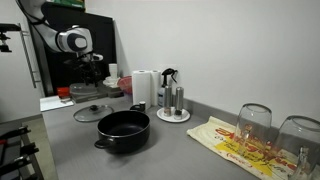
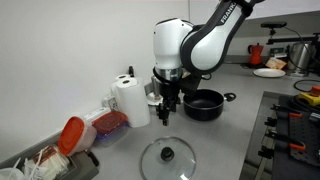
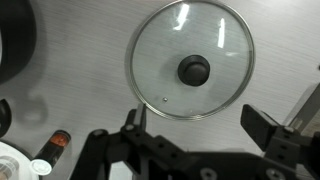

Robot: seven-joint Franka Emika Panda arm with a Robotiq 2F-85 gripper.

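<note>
A round glass lid (image 1: 93, 113) with a black knob lies flat on the grey table. In exterior view 2 the lid (image 2: 181, 174) is nearest the camera, and the wrist view shows its knob (image 3: 194, 70) ahead of the fingers. My gripper stands open above the table, its two dark fingers wide apart and nothing between them. From the side, the gripper (image 1: 92, 82) hangs well above the lid without touching it. A black two-handled pot (image 1: 123, 131) rests uncovered beside the lid; its dark wall (image 3: 14, 38) enters the wrist view at the left.
Grinders (image 1: 179, 99) stand on a white plate (image 1: 173, 116) and a spray bottle just behind it, behind the pot, near a paper towel roll (image 1: 145, 88). Upturned glasses (image 1: 253, 124) sit on a yellow-white cloth (image 1: 218, 139) at the right. Bare table lies in front.
</note>
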